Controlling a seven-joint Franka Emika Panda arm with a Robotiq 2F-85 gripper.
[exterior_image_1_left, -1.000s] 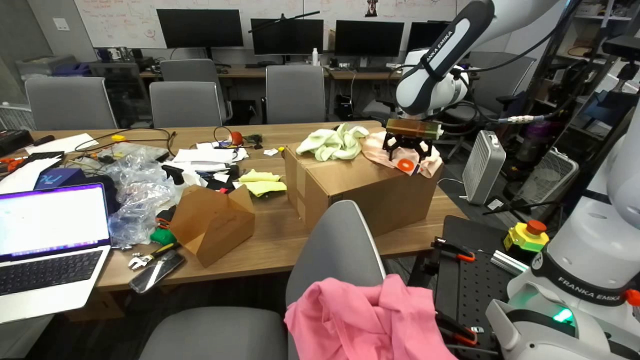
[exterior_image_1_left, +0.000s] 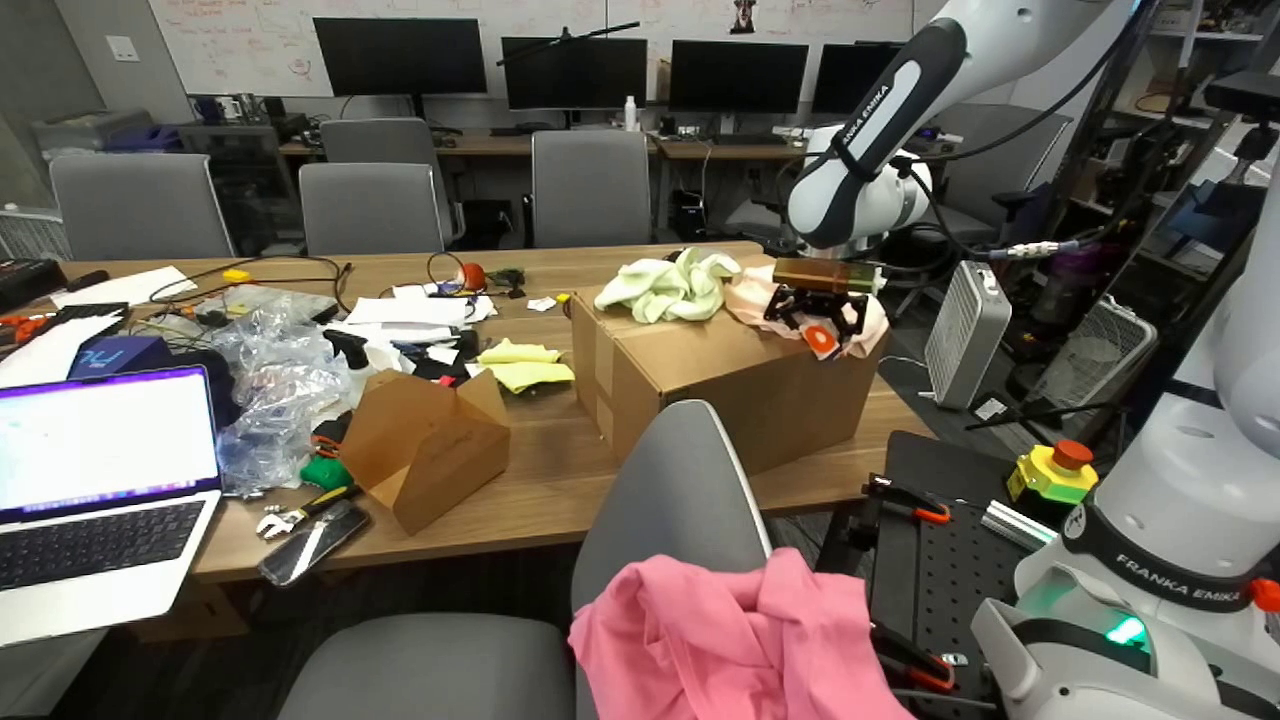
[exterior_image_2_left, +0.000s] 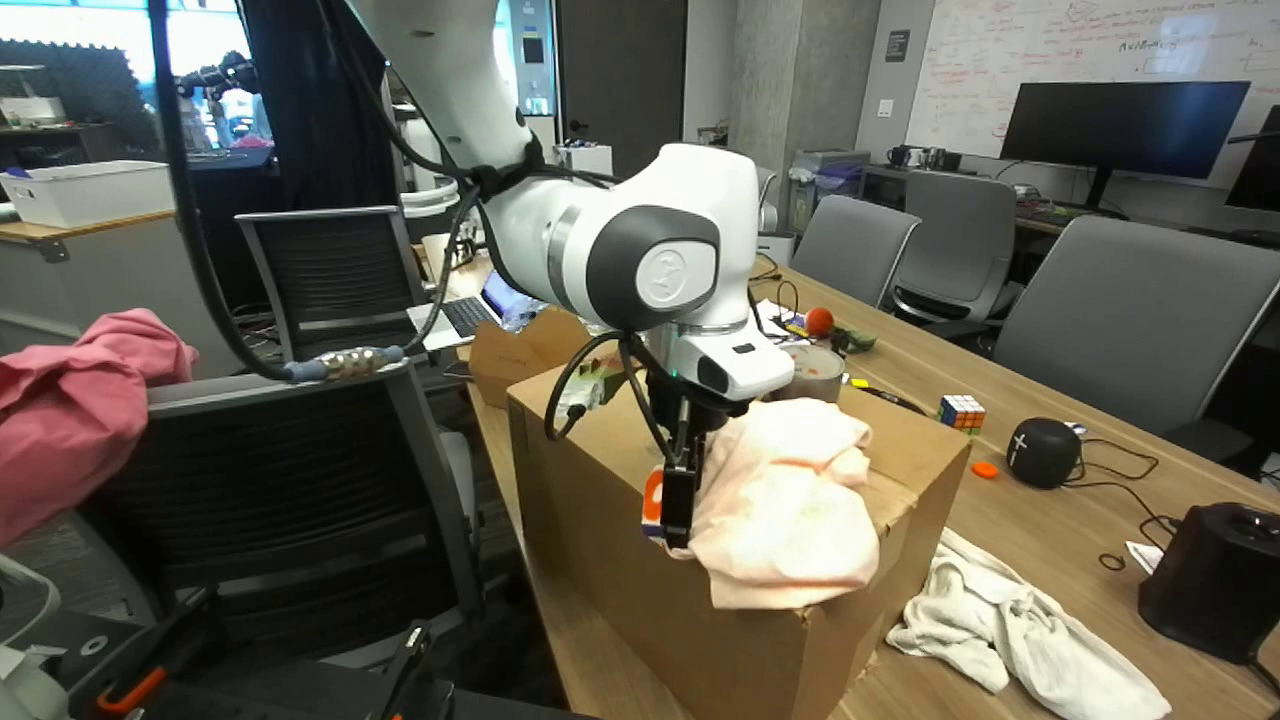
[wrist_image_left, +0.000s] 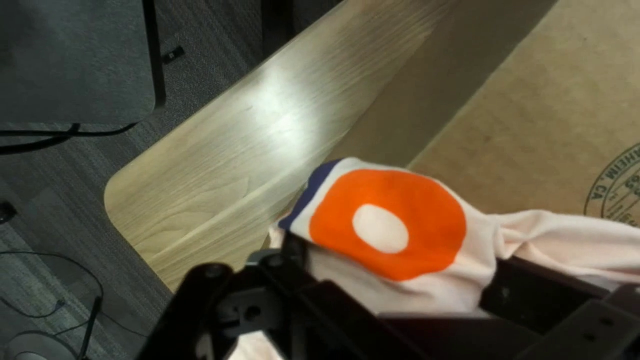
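A pale peach cloth (exterior_image_2_left: 786, 504) with an orange-and-white print (wrist_image_left: 432, 222) lies bunched over a corner of the large cardboard box (exterior_image_1_left: 744, 408). My gripper is down at this cloth, its fingers part open, with printed fabric spanning the wide gap. One dark finger (wrist_image_left: 534, 291) presses against the fabric on the right side of the wrist view. From the side, the gripper (exterior_image_2_left: 678, 510) reaches past the box's top edge beside the cloth. Whether any fabric is gripped cannot be told.
A pale green cloth (exterior_image_1_left: 672, 286) shares the box top. A white cloth (exterior_image_2_left: 1026, 624) lies on the table behind the box. Chairs stand close to the table, one draped with a pink cloth (exterior_image_1_left: 732, 642). An open brown carton (exterior_image_1_left: 444, 450) sits farther left.
The hand has shifted slightly and tilted, and its fingers look closer together. The orange print has moved a little to the right and down with the cloth.
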